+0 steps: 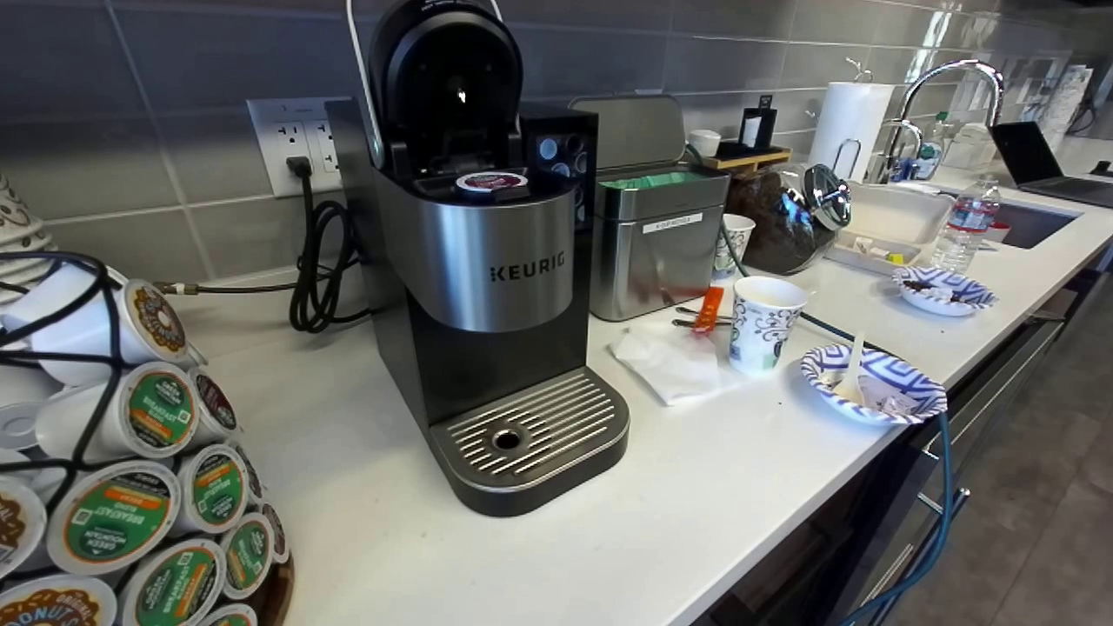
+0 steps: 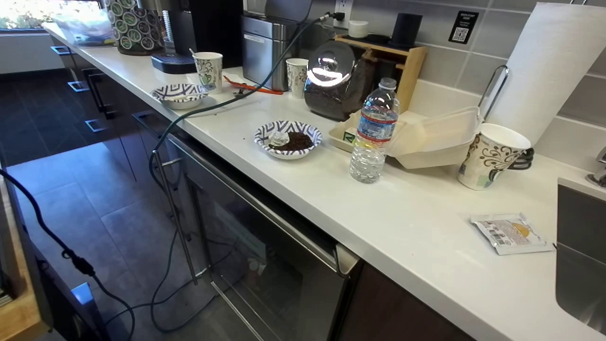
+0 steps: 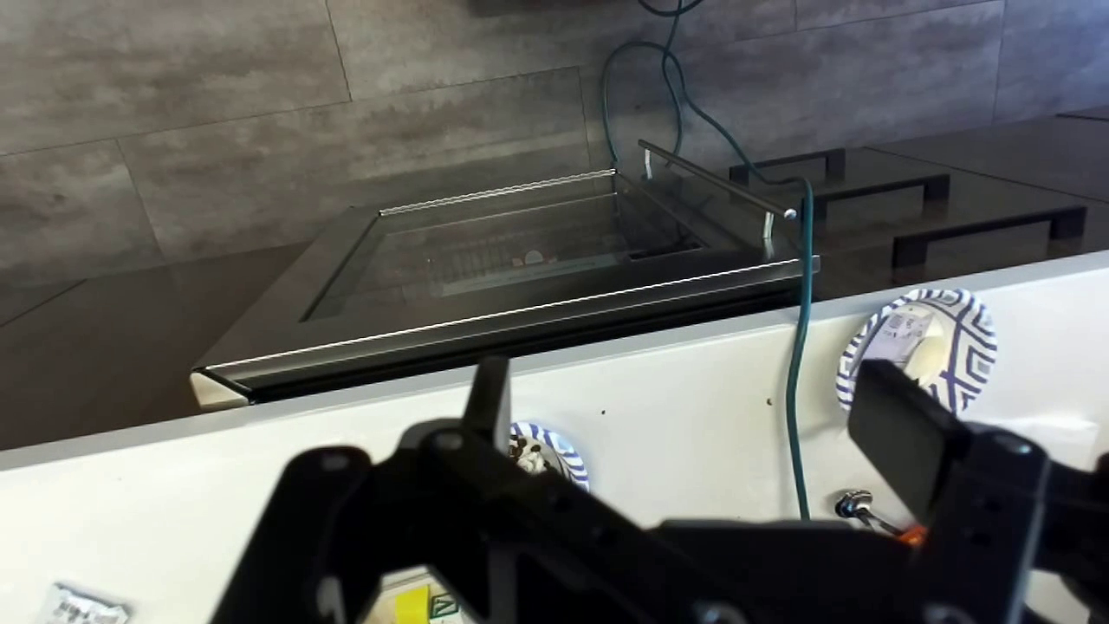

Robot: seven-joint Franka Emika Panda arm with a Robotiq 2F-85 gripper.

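Observation:
My gripper is open above the counter, with wide empty space between its two fingers; only the wrist view has it. Past one finger lies a patterned bowl (image 3: 962, 354) holding a pale spoon and a wrapper; a second bowl (image 3: 561, 447) is partly covered by the other finger. The Keurig coffee maker (image 1: 475, 261) stands with its lid raised and a pod (image 1: 490, 182) in its holder. Beside it is a patterned paper cup (image 1: 764, 325); what it contains is hidden. Coffee grounds (image 2: 296, 142) lie in the second bowl.
Pods (image 1: 156, 407) fill a wire rack at the left. A water bottle (image 2: 375, 130), an open takeout box (image 2: 434, 142) and another cup (image 2: 493, 156) crowd the counter. A green cable (image 3: 798, 364) crosses it and hangs over the edge. Bare counter lies before the coffee maker.

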